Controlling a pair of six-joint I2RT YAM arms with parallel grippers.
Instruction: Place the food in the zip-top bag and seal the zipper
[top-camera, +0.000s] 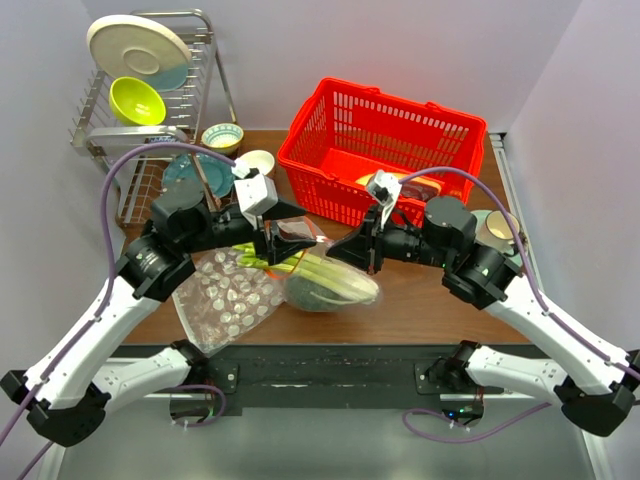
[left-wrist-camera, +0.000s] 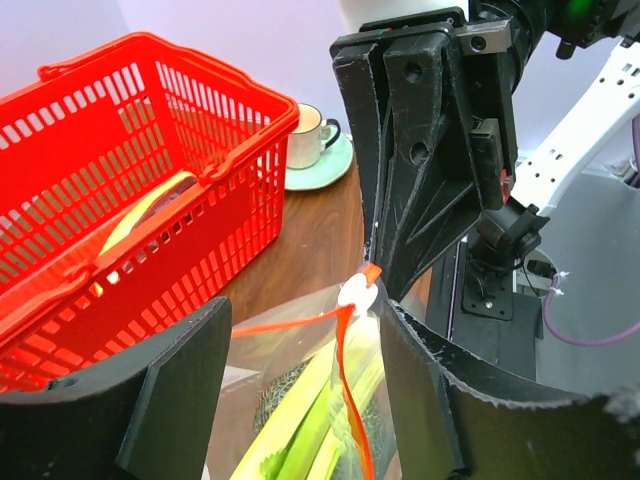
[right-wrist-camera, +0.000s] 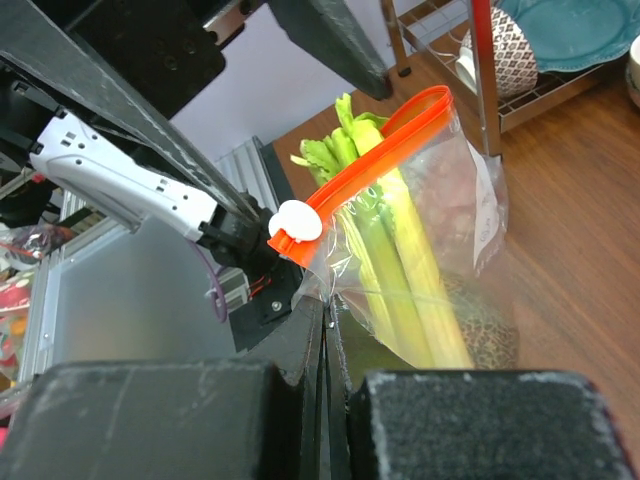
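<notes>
A clear zip top bag (top-camera: 362, 290) with an orange zipper (right-wrist-camera: 375, 170) holds celery (top-camera: 318, 270) and a dark round food item (top-camera: 310, 297). In the right wrist view, the celery's leafy tops stick out past the zipper. A white slider (right-wrist-camera: 297, 221) sits at the zipper end near my right gripper, which is shut on the thin bag edge just below it. My left gripper is part open; its fingers stand on either side of the zipper end, near the slider, with no grip visible.
Behind the bag stands a red basket (top-camera: 385, 105) with food inside. A bubbly clear sheet (top-camera: 230, 300) lies at the left front. The dish rack (top-camera: 190, 100) is at back left; a cup (top-camera: 497, 232) on a saucer stands at right.
</notes>
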